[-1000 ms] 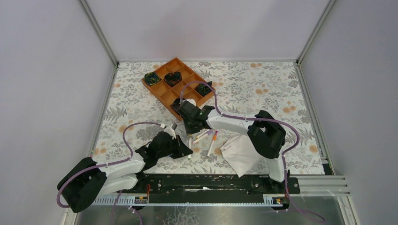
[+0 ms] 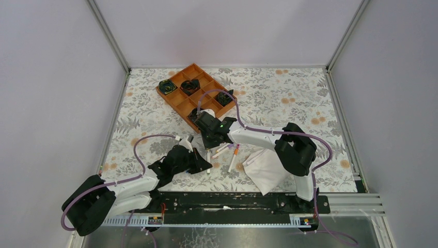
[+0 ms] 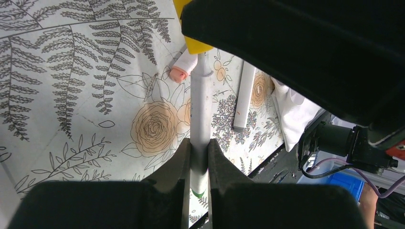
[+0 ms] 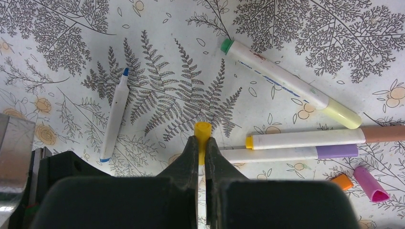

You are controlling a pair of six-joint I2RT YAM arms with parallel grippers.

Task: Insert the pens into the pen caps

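In the left wrist view my left gripper is shut on the barrel of a white pen [image 3: 200, 100] with a green lower end. Its narrow tip points up and meets the mouth of a yellow cap [image 3: 197, 46]; the pen's shoulder is still outside, and how deep the tip sits is hidden. My right gripper has its fingers closed around that yellow cap [image 4: 202, 129]. On the cloth, a white pen with an exposed blue tip [image 4: 114, 117] lies uncapped. A loose orange cap [image 4: 342, 182] and a magenta cap [image 4: 371, 184] lie at the lower right.
Capped pens lie nearby: one with a pale yellow cap [image 4: 296, 88], one brown-capped [image 4: 308, 139], one purple-capped [image 4: 286, 154]. A wooden compartment tray [image 2: 174, 104] stands behind the grippers. White cloth [image 2: 266, 170] lies to the right. The table's far right is clear.
The right arm's elbow has shifted slightly to the right. Both grippers stay almost in place, pen and cap still held end to end.
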